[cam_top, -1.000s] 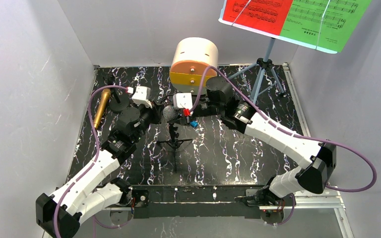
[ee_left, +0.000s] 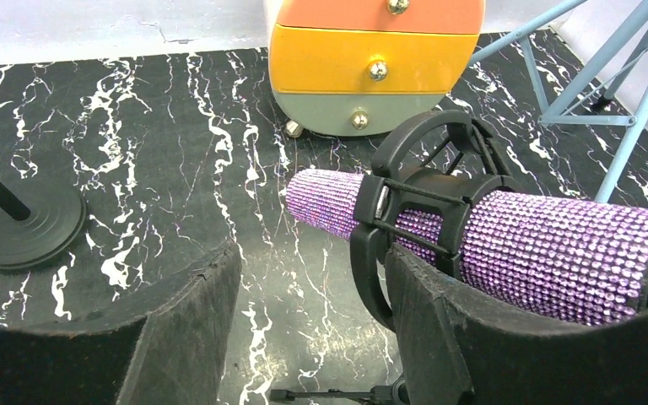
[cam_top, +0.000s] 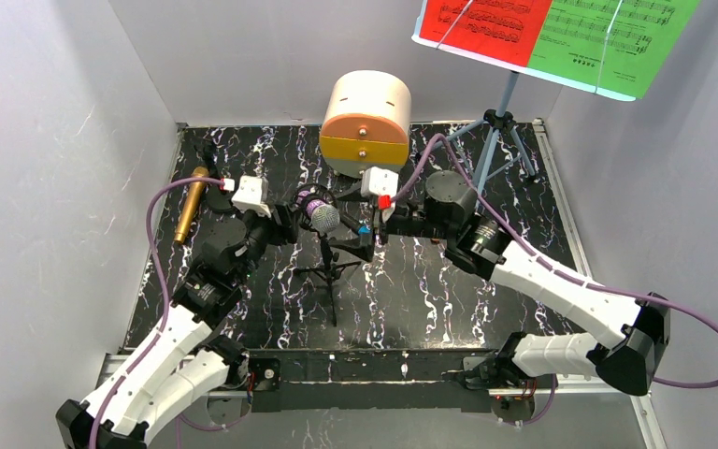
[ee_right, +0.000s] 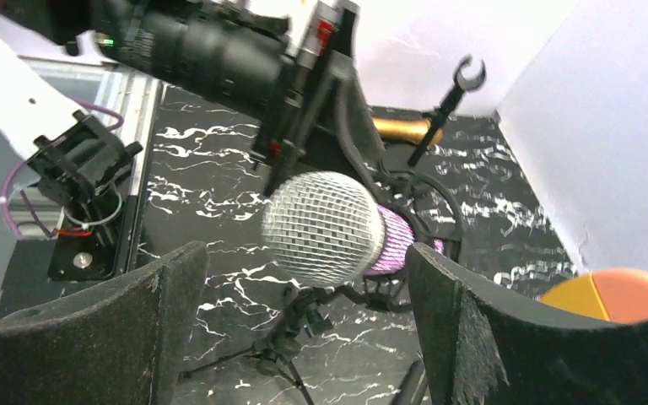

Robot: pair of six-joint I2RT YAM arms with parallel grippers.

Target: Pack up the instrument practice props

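Note:
A purple, rhinestone-covered microphone (cam_top: 323, 216) with a silver mesh head sits in a black ring mount (ee_left: 380, 202) on a small tripod (cam_top: 327, 272). At its left, my left gripper (cam_top: 290, 223) is part open; in the left wrist view its gap (ee_left: 314, 257) has part of the black ring mount in it. The right-hand finger (ee_left: 426, 312) overlaps the ring, but whether they touch I cannot tell. My right gripper (cam_top: 348, 223) stands open to the right of the mesh head. In the right wrist view the mesh head (ee_right: 325, 228) appears beyond the open fingers, not gripped.
A rounded drawer box (cam_top: 365, 126) stands at the back. The blue music stand (cam_top: 491, 154) is at back right. A gold microphone (cam_top: 188, 210) rests at left near a round black base (ee_left: 25, 224). The right front floor is clear.
My right gripper has drawn away to the right, uncovering the microphone and showing its fingers spread. The left gripper has shifted slightly left. The mesh head sits a little further right.

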